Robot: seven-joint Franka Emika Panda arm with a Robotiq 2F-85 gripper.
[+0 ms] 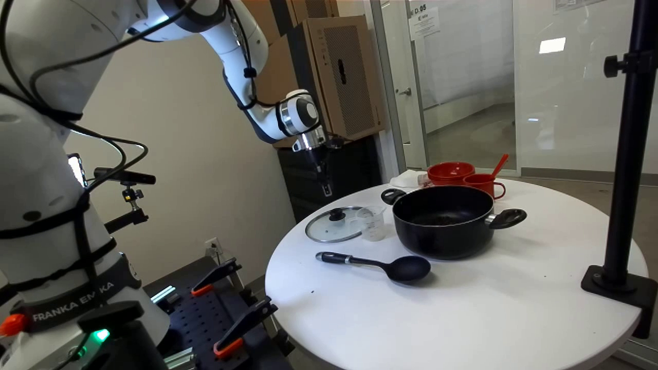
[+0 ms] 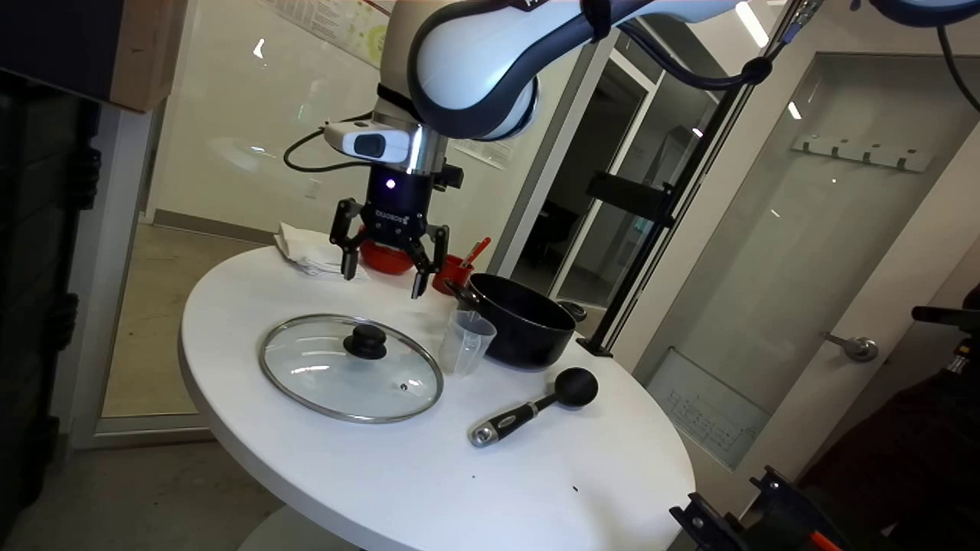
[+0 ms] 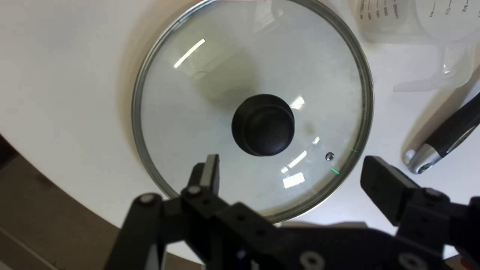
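Observation:
A round glass lid [image 3: 198,130] with a steel rim lies flat on the white table, its black knob [image 3: 265,128] facing up. Above the lid hangs my gripper [image 2: 383,283], open and empty, clear of the knob. In the wrist view its two fingers [image 3: 209,175] are spread wide, with the knob ahead of the gap. To the right of the lid in the exterior views, a black two-handled pot [image 1: 441,231] stands uncovered.
A clear measuring cup [image 2: 466,343] stands between lid and pot. A black ladle [image 1: 407,269] lies in front. Behind are a red bowl [image 1: 450,173], a red mug [image 1: 484,184] and a white cloth [image 2: 310,249]. The table's [image 1: 493,314] near side is otherwise bare.

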